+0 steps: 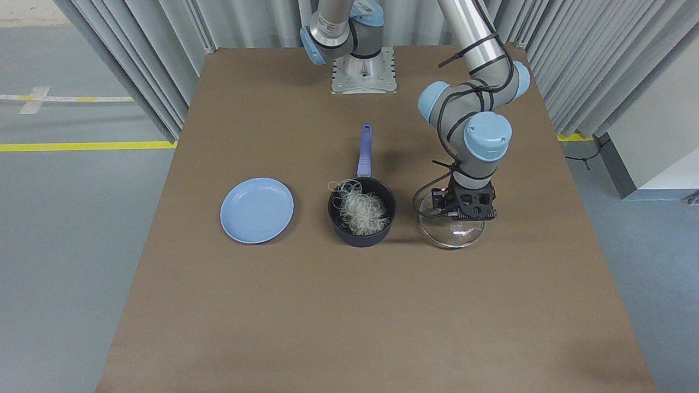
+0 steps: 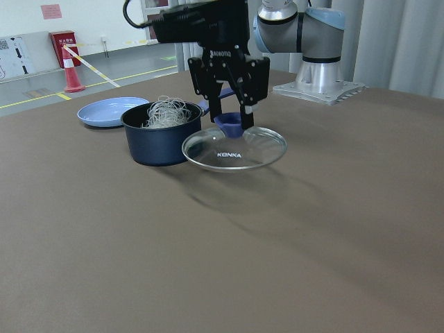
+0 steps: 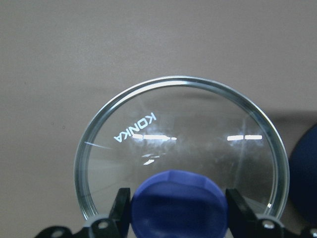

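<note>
My gripper (image 2: 230, 104) is shut on the blue knob (image 3: 179, 203) of a glass lid (image 3: 178, 129) marked KONKA, which hangs above the table just right of a dark pot (image 1: 362, 239) in the front view. The pot has a blue handle (image 1: 365, 147) pointing to the back and holds a tangle of white noodles (image 1: 363, 213). A blue plate (image 1: 256, 209) lies flat to the left of the pot.
The base of my own arm (image 1: 363, 78) stands at the back edge of the table (image 1: 373, 314). The front half and right side of the table are clear. Curtains line the back.
</note>
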